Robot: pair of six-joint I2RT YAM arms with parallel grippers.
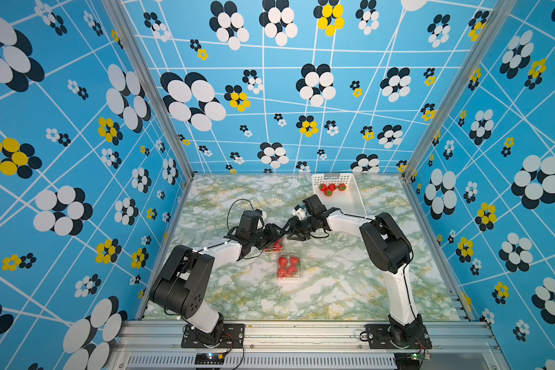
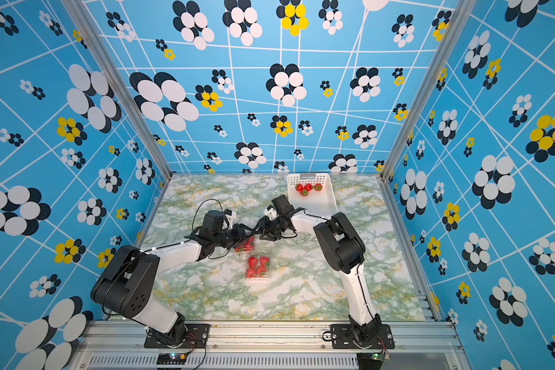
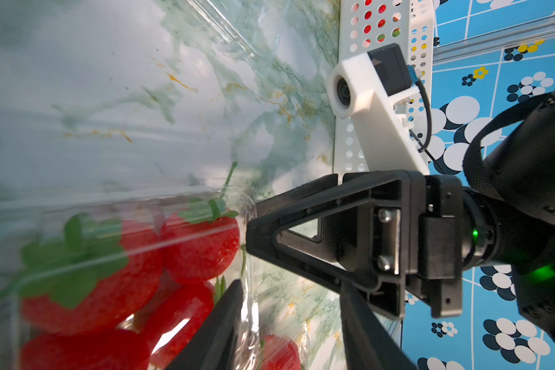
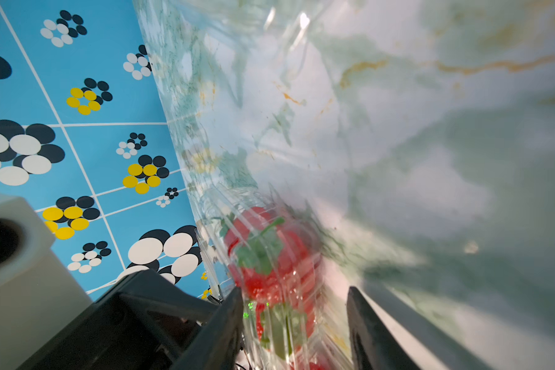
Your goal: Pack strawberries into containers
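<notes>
Both grippers meet over a clear container of strawberries point(image 1: 273, 245). In the left wrist view, that container point(image 3: 185, 259) holds red strawberries with green tops, and my left gripper's blurred fingers point(image 3: 228, 320) reach its side. My left gripper and my right gripper both appear part open; what lies between their fingers is unclear. In the right wrist view the container's clear plastic point(image 4: 271, 271) lies behind my right gripper's fingers. A second container point(image 1: 288, 274) with several strawberries sits nearer the front.
A white perforated basket point(image 1: 352, 196) with several loose strawberries stands at the back right. Faint clear plastic point(image 3: 222, 24) lies on the marble table behind the grippers. The table's sides and front are mostly clear.
</notes>
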